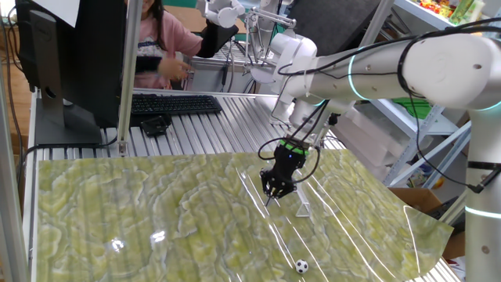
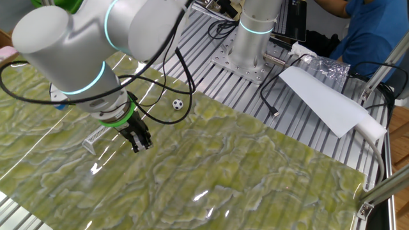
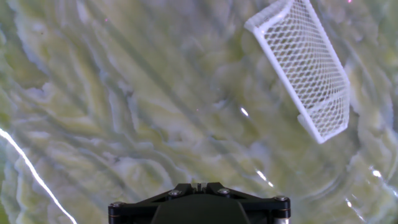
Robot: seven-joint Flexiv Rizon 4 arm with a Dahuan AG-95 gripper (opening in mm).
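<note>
My black gripper (image 1: pixel 271 196) hangs over the green marbled sheet, tilted slightly, beside a small white goal with a mesh net (image 3: pixel 308 65). Its fingers are drawn together at the bottom edge of the wrist view, with nothing visible between them. The goal stands to the upper right there, apart from the fingers. Part of the goal (image 2: pixel 96 137) shows behind the gripper in exterior view 2. A small black-and-white football (image 1: pixel 301 266) rests on the sheet near the front edge in exterior view 1, away from the gripper. The wrist view does not include the ball.
The green marbled sheet (image 1: pixel 156 211) is mostly bare, with shiny reflections. Beyond it, a keyboard (image 1: pixel 176 104) and a monitor (image 1: pixel 59 74) occupy the metal table. White paper (image 2: pixel 326 102) and cables lie near the robot base in exterior view 2.
</note>
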